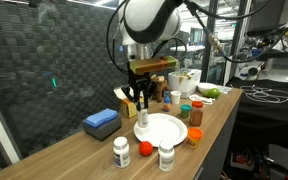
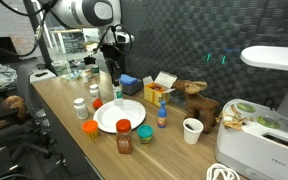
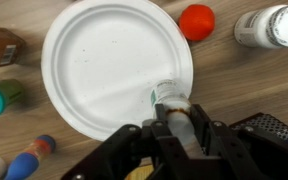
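Note:
My gripper is shut on a small white bottle (image 3: 172, 97), seen from above in the wrist view. The bottle hangs over the edge of the round white plate (image 3: 104, 70). Exterior view 1 shows the bottle (image 1: 142, 118) upright at the plate's left side, below the gripper (image 1: 139, 104); whether its base touches the plate is hard to tell. Two other white bottles stand in front: one at the left (image 1: 121, 152), one nearer the plate's front (image 1: 166, 154). A red ball-like item (image 1: 145, 148) lies between them.
Behind the plate are a dark blue box (image 1: 102, 123) and a yellow box (image 2: 164, 82). An orange item (image 2: 90, 127), a red-capped jar (image 2: 124, 138), a teal-lidded jar (image 2: 145, 132) and a blue bottle (image 2: 162, 116) stand around it. The plate's middle is bare.

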